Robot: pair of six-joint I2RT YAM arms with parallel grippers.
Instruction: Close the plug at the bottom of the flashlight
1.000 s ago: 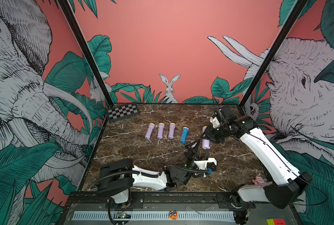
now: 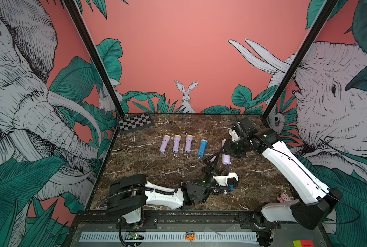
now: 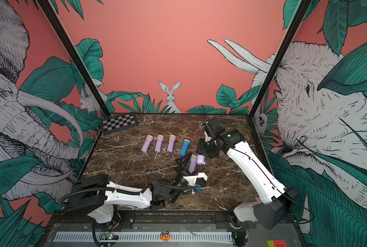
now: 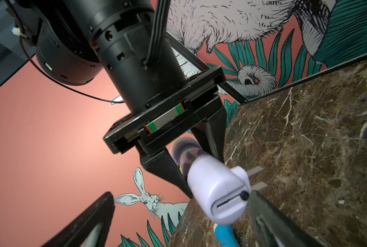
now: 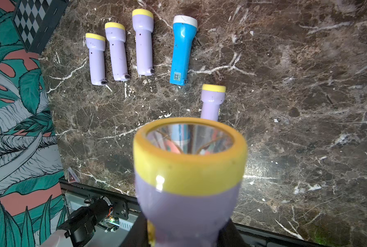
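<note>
A lilac flashlight with a yellow rim (image 5: 191, 181) is held in my right gripper, which is shut around its body. In the left wrist view the flashlight's slotted bottom end (image 4: 228, 203) faces the camera. From its side the plug (image 4: 241, 176) stands out, showing two flat metal prongs (image 4: 255, 170). My left gripper is open; its fingers (image 4: 94, 220) are spread to either side of the flashlight's end, one (image 4: 269, 218) near the prongs. Nothing appears gripped by it, though exact contact at the plug cannot be told.
Another lilac flashlight (image 3: 192, 163) lies on the table beneath the arms. A blue flashlight (image 2: 202, 148) and several lilac flashlights (image 2: 176, 144) lie in a row to the left. A checkered board (image 2: 134, 122) occupies the far left corner. The table's right side is clear.
My right gripper, with the flashlight, has shifted very slightly left and toward the table's front. The left arm looks almost unmoved.
</note>
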